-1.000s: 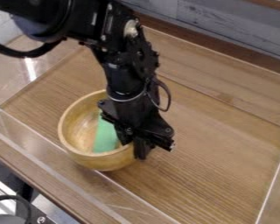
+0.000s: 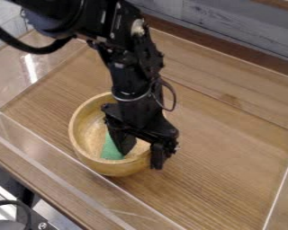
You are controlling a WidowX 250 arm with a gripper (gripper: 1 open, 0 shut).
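Observation:
My black gripper (image 2: 134, 137) hangs down over a yellow bowl (image 2: 86, 128) on the wooden table, its lower parts reaching into and over the bowl's right side, open as far as I can tell. A green object (image 2: 111, 147) lies in the bowl, partly hidden behind the gripper.
The wooden table (image 2: 225, 162) is bare to the right and at the left behind the bowl. A pale wall runs along the back. A black cable lies at the lower left edge.
The gripper has opened at the bowl's right rim, and more of its fingers' shape and of the bowl's rim shows now.

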